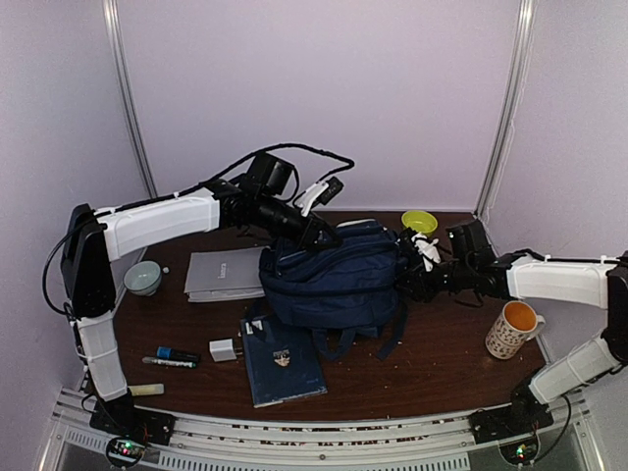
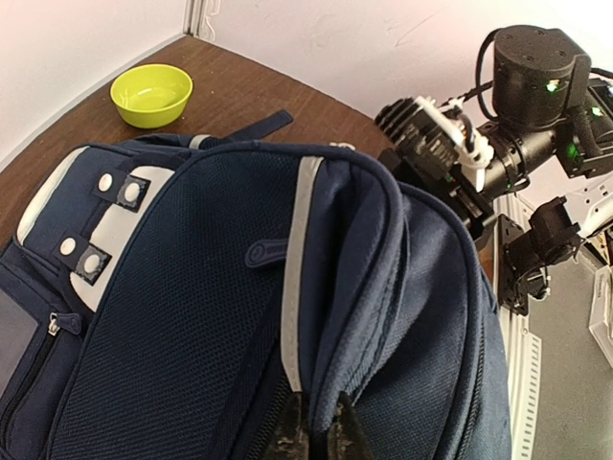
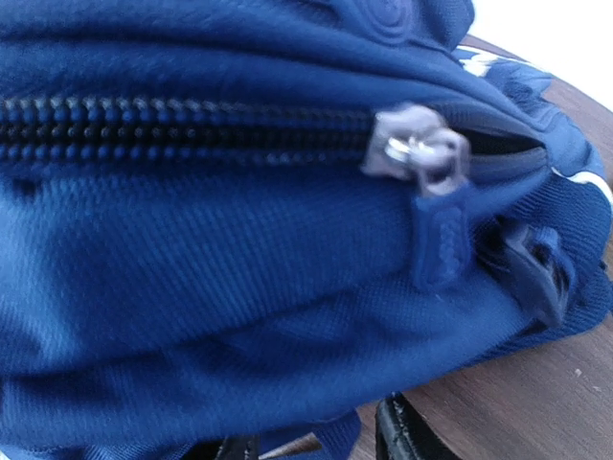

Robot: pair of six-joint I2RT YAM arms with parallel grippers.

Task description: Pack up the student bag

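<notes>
The dark navy backpack (image 1: 339,285) lies in the middle of the table. At its upper edge, my left gripper is shut on a fold of the bag's cloth, seen low in the left wrist view. My right gripper is part open at the bag's right side, its fingers apart below a bulging panel. That panel carries a zipper with a metal slider (image 3: 417,149) and a blue pull tab. Nothing clearly sits between the right fingers; strap cloth shows behind them. In front lies a dark blue notebook (image 1: 280,363), with grey folders (image 1: 224,272) left of the bag.
A white charger (image 1: 224,349), several pens (image 1: 177,355) and a pale bowl (image 1: 143,278) lie at left. A yellow-green bowl (image 1: 419,222) stands behind the bag, a patterned mug (image 1: 510,332) at right. The front right table is clear.
</notes>
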